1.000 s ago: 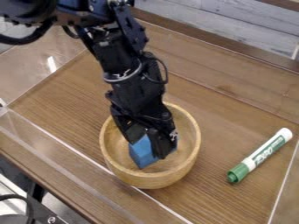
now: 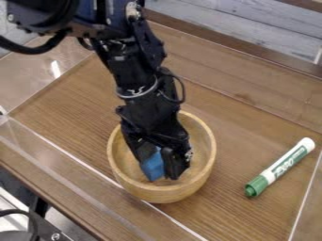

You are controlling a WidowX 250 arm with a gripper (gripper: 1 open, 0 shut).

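Note:
My gripper (image 2: 158, 151) reaches down from the top into a light wooden bowl (image 2: 163, 189) at the centre of the table. It is open, its black fingers inside the bowl around or just over a blue object (image 2: 152, 167), which is partly hidden by them. Whether the fingers touch it I cannot tell.
A white-and-green marker (image 2: 281, 168) lies on the wooden table (image 2: 251, 113) to the right of the bowl. A pale panel runs along the back, and cables sit at the lower left. The table's back right and left are clear.
The gripper has shifted very slightly within the bowl. The bowl and marker look unmoved.

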